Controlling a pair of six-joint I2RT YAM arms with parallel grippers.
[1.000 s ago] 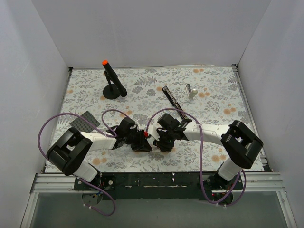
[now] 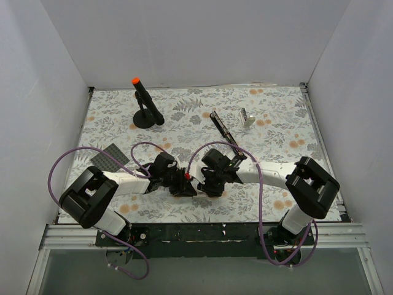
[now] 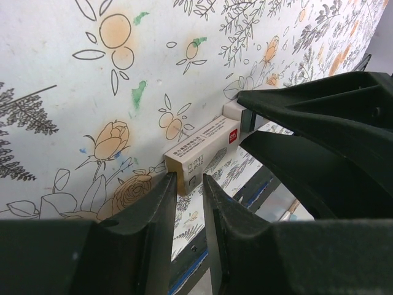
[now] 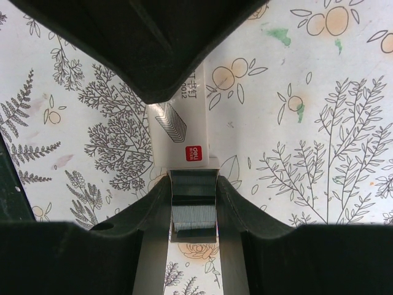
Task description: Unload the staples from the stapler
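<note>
A small white staple box with a red label lies on the patterned mat, also seen in the right wrist view (image 4: 178, 129). My left gripper is at its near end, fingers close together around the end face; whether they grip it cannot be told. My right gripper is shut on a grey piece at the box's other end, with a strip of staples (image 4: 193, 216) showing between its fingers. In the top view both grippers meet near the front middle, largely hiding the box.
A white stapler-like item (image 2: 247, 119) stands at the back right, a long black bar (image 2: 224, 132) beside it. A black stand (image 2: 144, 117) is at the back left and a grey mesh square (image 2: 110, 157) at the left.
In the top view, the grippers at the middle have shifted very slightly; otherwise little visibly differs.
</note>
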